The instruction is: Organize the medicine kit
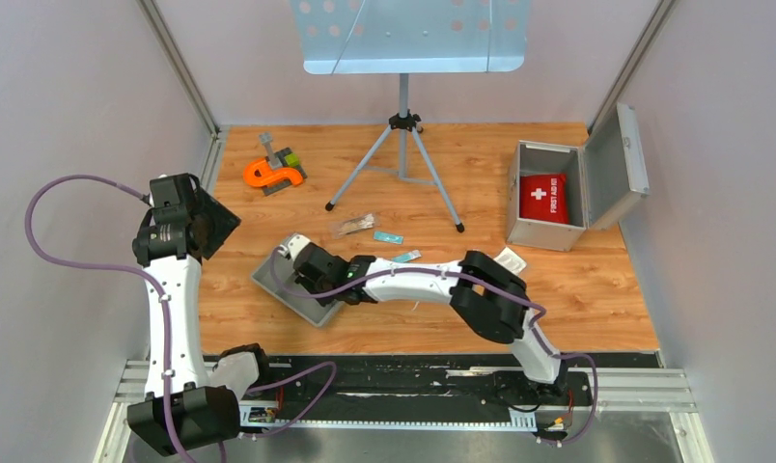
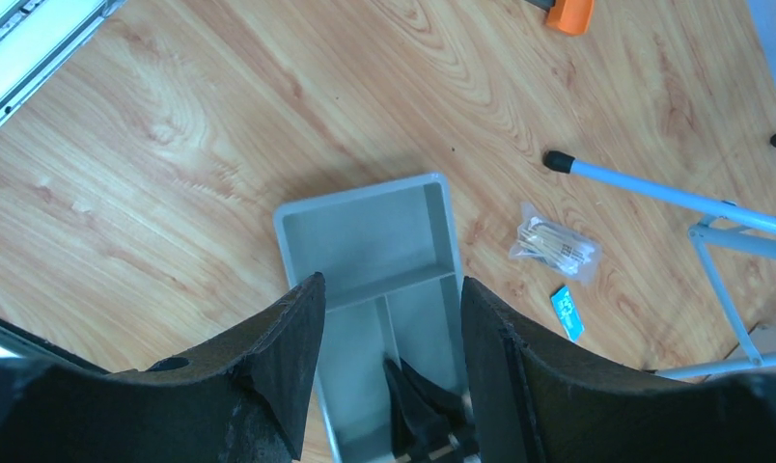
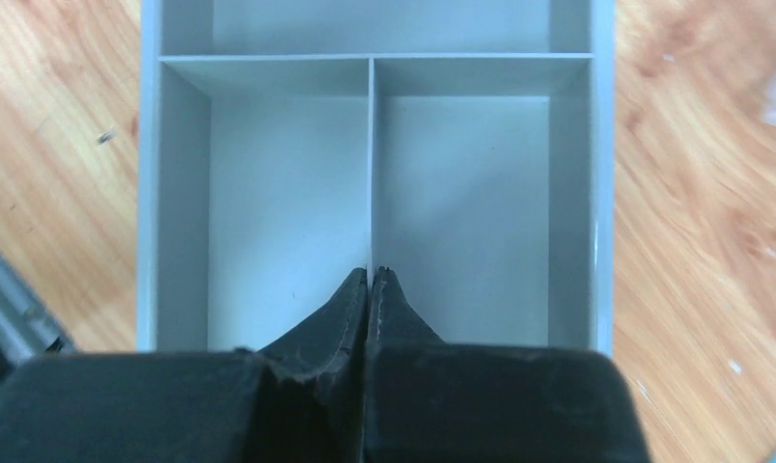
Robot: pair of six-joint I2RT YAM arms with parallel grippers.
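The grey divided tray (image 3: 152,193) fills much of the right wrist view; its compartments are empty. My right gripper is shut on the thin divider (image 3: 372,154) between its two smaller compartments. From above, the tray (image 1: 276,297) is held askew just over the table, partly covered by the right arm. In the left wrist view my left gripper is open, with nothing between its fingers; the tray (image 2: 360,199) lies below. At the far right, a grey box (image 1: 540,233) with its lid raised holds a red first aid pouch (image 1: 543,199).
A music stand's tripod (image 1: 403,174) stands behind the tray. Near it lie a bag of swabs (image 1: 353,225) and a teal packet (image 1: 388,237). A white packet (image 1: 511,259) shows past the right arm. An orange clamp (image 1: 273,175) sits back left.
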